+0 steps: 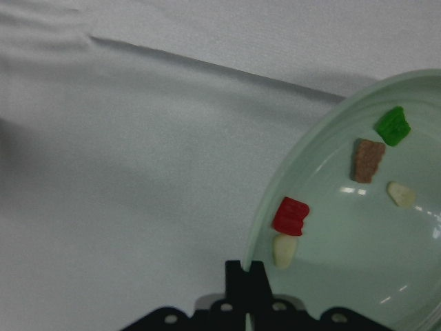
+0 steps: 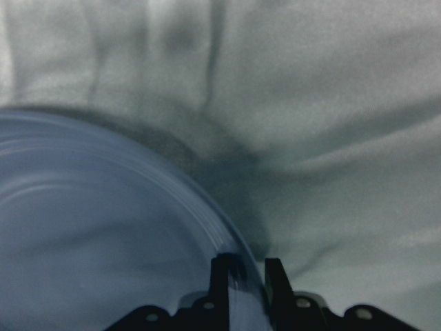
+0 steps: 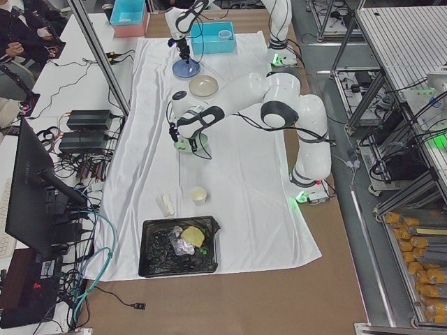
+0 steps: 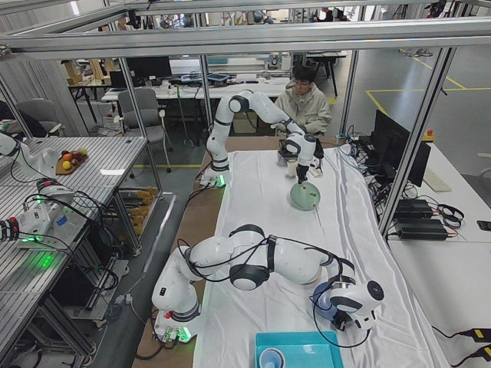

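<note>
A green plate (image 4: 304, 201) holds small food bits: a red piece (image 1: 290, 216), a green piece (image 1: 393, 126), a brown piece (image 1: 368, 161) and pale pieces. My left gripper is at the plate's edge, its fingers together; whether the rim is between them I cannot tell. At the other end, my right gripper has its fingers either side of the rim of a blue plate (image 2: 83, 221), slightly apart.
A beige plate (image 3: 203, 86) lies between the two. A blue bin (image 4: 298, 353) with a cup stands beside my right arm. A black tray (image 3: 149, 258) with scraps and a cream cup (image 3: 198, 197) are on the white cloth.
</note>
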